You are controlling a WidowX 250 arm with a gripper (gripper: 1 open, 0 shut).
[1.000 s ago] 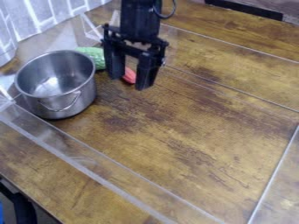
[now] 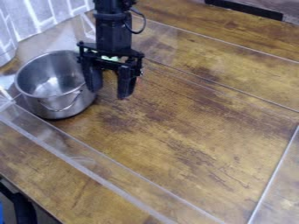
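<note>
My black gripper (image 2: 110, 80) hangs low at the upper left, its two fingers spread apart beside the right rim of a steel pot (image 2: 58, 93). Whether anything is between the fingers is hard to tell; the left finger overlaps the pot's rim in this view. A small green item behind the gripper is mostly hidden.
The wooden table (image 2: 198, 122) is clear across the middle and right. Clear plastic edges run along the front left and right. A white curtain-like backdrop stands at the back left.
My gripper has moved left toward the pot and somewhat lower, now covering much of the green item and the red item that showed behind it earlier.
</note>
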